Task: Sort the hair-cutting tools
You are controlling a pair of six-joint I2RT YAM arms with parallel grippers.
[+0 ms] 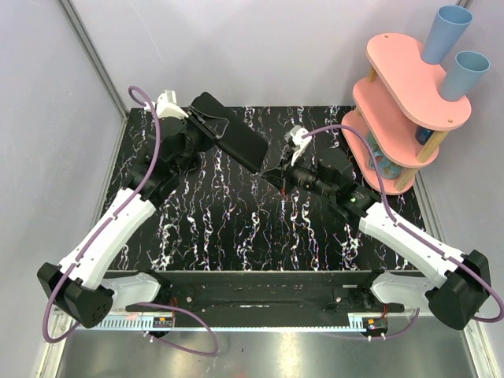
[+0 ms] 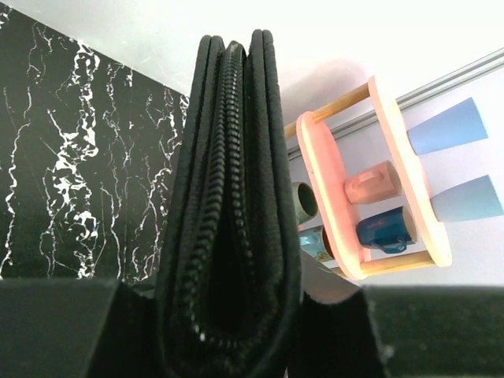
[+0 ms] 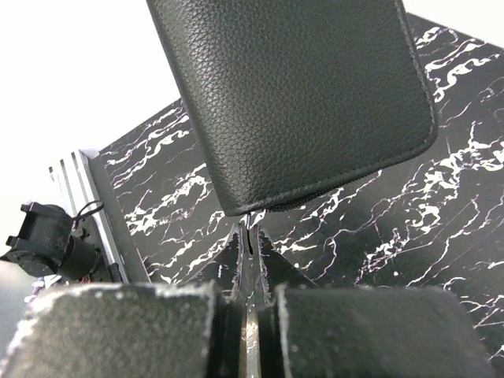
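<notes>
A black leather zip case (image 1: pixel 231 132) is held up above the table, tilted, with my left gripper (image 1: pixel 214 127) shut on its upper left end. In the left wrist view, the zipped edge of the case (image 2: pixel 228 157) faces the camera, its zip parted near the fingers. My right gripper is shut, its tips at the lower corner of the case (image 3: pixel 299 94). A thin shiny bit, perhaps the zip pull (image 3: pixel 254 218), shows right at those tips; whether it is pinched I cannot tell. No cutting tools are visible.
At the right stands a pink tiered shelf (image 1: pixel 386 118) carrying blue cups (image 1: pixel 446 33) on top and mugs (image 2: pixel 386 228) lower down. The black marbled table (image 1: pixel 236 228) is bare in its middle and front.
</notes>
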